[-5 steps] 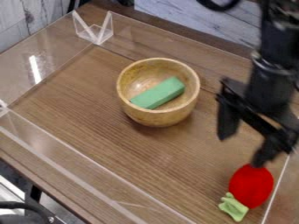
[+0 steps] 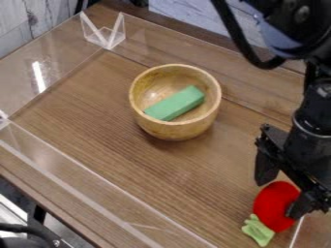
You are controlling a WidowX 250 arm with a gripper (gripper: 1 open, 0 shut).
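Note:
My black gripper is low at the right, open, its fingers around the top of a red object with a pale green leafy end, like a toy strawberry or radish. Whether the fingers touch it is unclear. A wooden bowl stands in the upper middle, holding a green block.
A clear wire-like holder is at the top left. The wooden table is mostly bare at left and centre. The arm fills the right side.
The gripper has moved right and down from beside the bowl onto the red object. The bowl and block are unmoved.

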